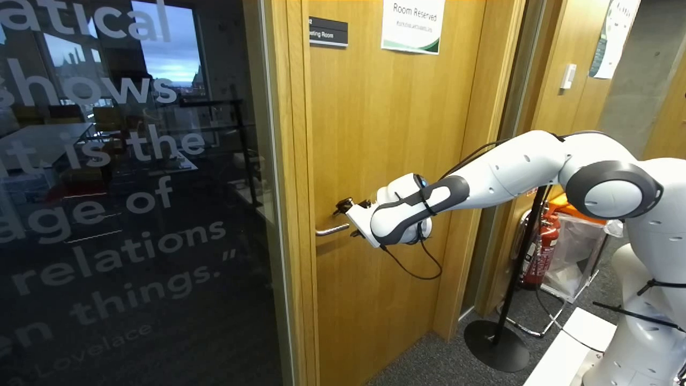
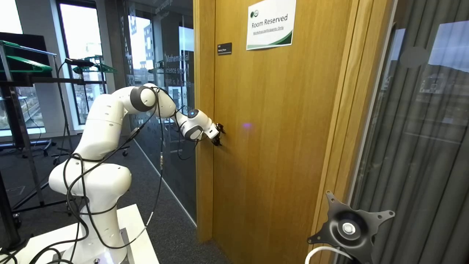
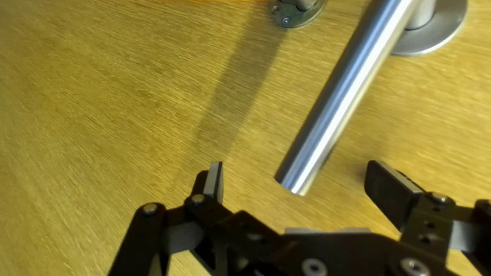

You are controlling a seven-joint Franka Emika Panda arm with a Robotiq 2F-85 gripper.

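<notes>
A shiny metal lever handle (image 3: 340,101) sticks out from a closed wooden door (image 1: 392,128). Seen from the wrist, its free end points down toward the space between my two fingers. My gripper is open, one finger on each side of the handle's tip, and neither finger visibly touches it. In the first exterior view the gripper (image 1: 345,220) stands close to the door at the lever's right end. The second exterior view has the gripper (image 2: 218,134) near the door's left edge, with the handle hidden there.
The wooden frame (image 1: 296,193) and a dark glass wall (image 1: 141,270) border the door on the left. A black stand (image 1: 496,345) and a red fire extinguisher (image 1: 542,251) are near the arm's base. A black metal bracket (image 2: 349,228) shows in the second exterior view's foreground.
</notes>
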